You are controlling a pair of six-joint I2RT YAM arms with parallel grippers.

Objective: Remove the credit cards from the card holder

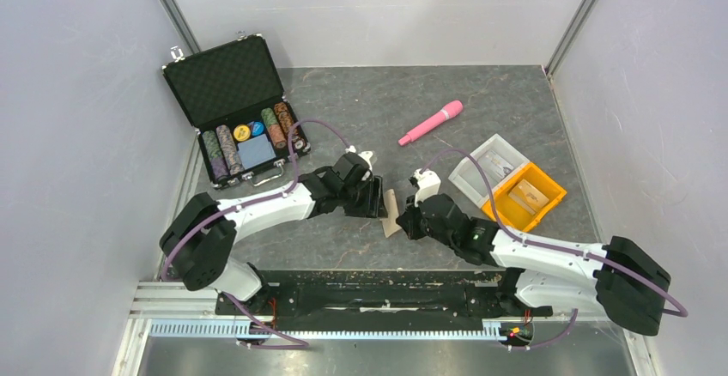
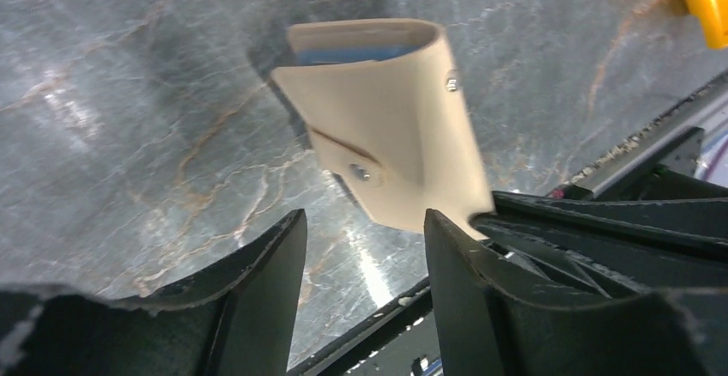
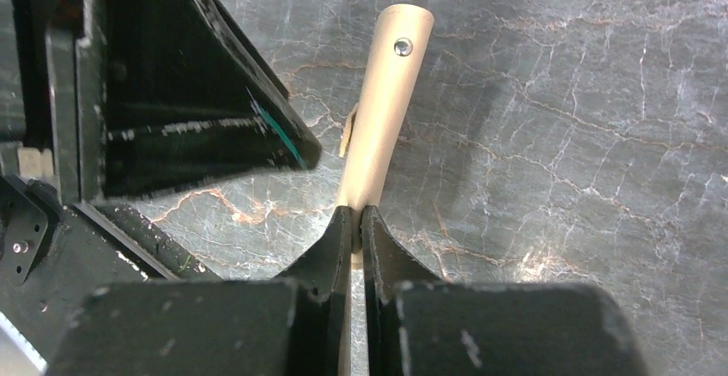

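Observation:
A beige card holder (image 1: 390, 213) stands between my grippers; in the left wrist view the card holder (image 2: 395, 118) shows a slot at its top with something blue inside. My left gripper is open just to the left of it, nothing between its fingers. My right gripper is shut on the holder's side, seen edge-on in the right wrist view.
An open case of poker chips (image 1: 221, 84) stands back left, a pink microphone (image 1: 429, 124) lies behind the holder, and white and yellow bins (image 1: 542, 178) sit at right. The middle back of the table is clear except for the pink microphone.

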